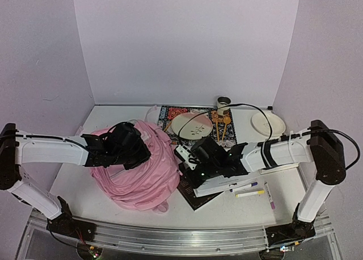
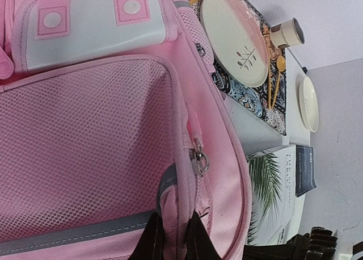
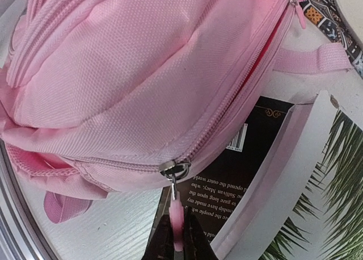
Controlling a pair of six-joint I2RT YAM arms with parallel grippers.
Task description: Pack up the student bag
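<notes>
The pink bag point(image 1: 139, 183) lies on the left half of the table, its mesh pocket point(image 2: 91, 146) showing in the left wrist view. My left gripper is shut on the pink fabric edge beside this pocket, with a metal zipper slider point(image 2: 199, 160) just above. At the bag's lower right, my right gripper is shut on the pink zipper pull point(image 3: 177, 206), which hangs from a metal slider point(image 3: 174, 169). A black book point(image 3: 215, 197) and a white book with palm leaves point(image 3: 317, 186) lie close by, partly covered by my right arm in the top view.
A yellow marker point(image 1: 249, 193) and a pink marker point(image 1: 269, 196) lie front right with other pens. Behind are a patterned mat with a plate point(image 1: 193, 125), wooden utensils point(image 1: 227, 124), a cup point(image 1: 223, 105) and a white dish point(image 1: 268, 124).
</notes>
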